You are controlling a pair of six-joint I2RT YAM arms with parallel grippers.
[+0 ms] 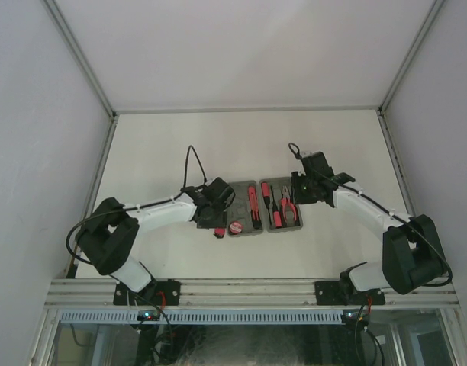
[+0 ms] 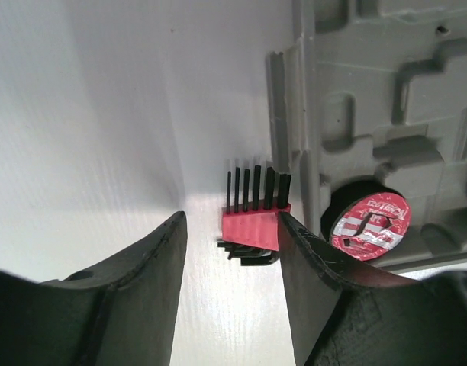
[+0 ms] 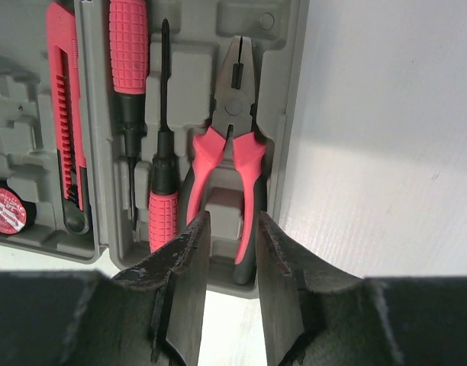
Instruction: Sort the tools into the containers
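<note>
A red hex key set (image 2: 249,225) with black keys lies on the table just outside the left half of the grey toolbox (image 2: 355,99). My left gripper is open over it. The left half holds a red tape roll (image 2: 366,224) and a red utility knife (image 3: 64,107). In the right half lie two screwdrivers (image 3: 128,53) (image 3: 162,219) and red-handled pliers (image 3: 249,160). My right gripper is part open above the pliers' handles, nothing visible between its fingers.
The white table (image 1: 249,145) is clear behind and in front of the toolbox and to its right. Both arms reach in from the sides.
</note>
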